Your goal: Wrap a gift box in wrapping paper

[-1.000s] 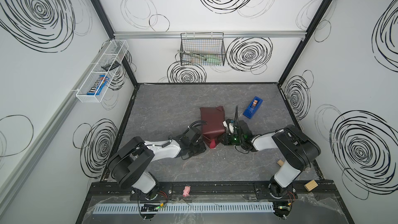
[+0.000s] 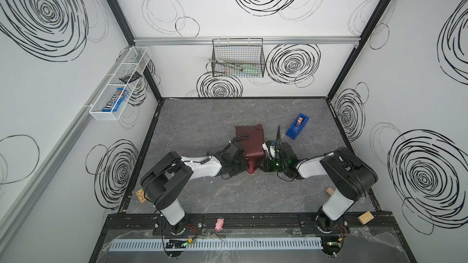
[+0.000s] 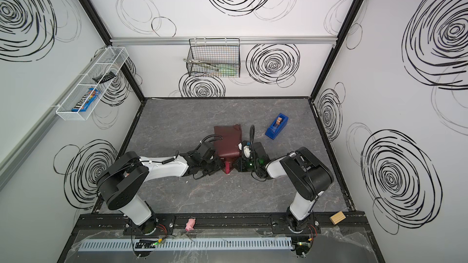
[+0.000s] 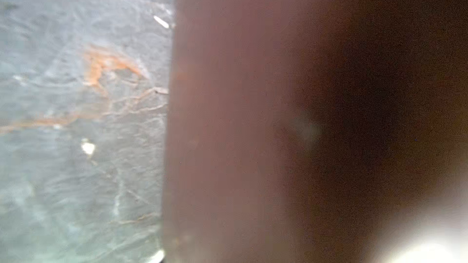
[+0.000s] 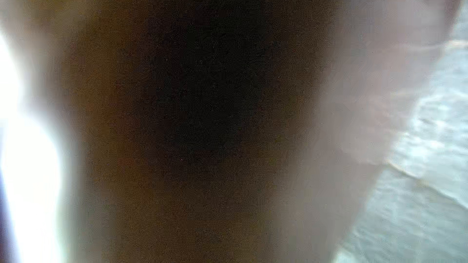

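A maroon wrapped box [image 2: 249, 138] [image 3: 227, 139] lies mid-table, with a bright red flap [image 2: 251, 168] [image 3: 227, 167] at its near end. My left gripper [image 2: 243, 163] is at the near left corner of that end; my right gripper [image 2: 263, 164] is at the near right corner, facing it. Both pairs of fingertips are hidden or too small to tell their state. In the left wrist view, blurred maroon paper [image 4: 224, 117] fills the middle beside the tabletop; the right wrist view is mostly dark blur.
A blue tape dispenser [image 2: 297, 125] lies behind and right of the box. Wire baskets [image 2: 238, 57] hang on the back and left walls. Wooden blocks [image 2: 365, 217] and a pink figure [image 2: 219, 224] are near the front edge. The table's back left is clear.
My left gripper has moved right, up against the box's near end, and the red flap now looks narrower and longer. My right gripper has barely moved.
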